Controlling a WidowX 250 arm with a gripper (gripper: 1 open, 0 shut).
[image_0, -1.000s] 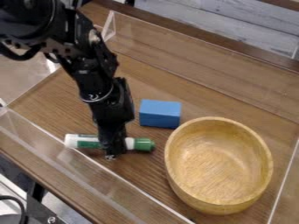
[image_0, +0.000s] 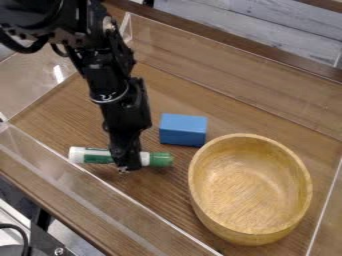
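Note:
My black gripper (image_0: 126, 160) points down at a green and white tube (image_0: 154, 159) lying lengthwise across the wooden table and is shut on it around the middle. The tube's white end is at the left, its green end at the right. The fingertips are dark and partly hard to make out.
A blue block (image_0: 183, 129) sits behind and right of the tube. A large yellow bowl (image_0: 251, 194) takes up the front right. The back of the table (image_0: 241, 90) is clear. A clear low edge runs along the near left.
The gripper and tube have shifted very slightly, with the tube's near middle sitting a little higher than before. The bowl and block have not moved.

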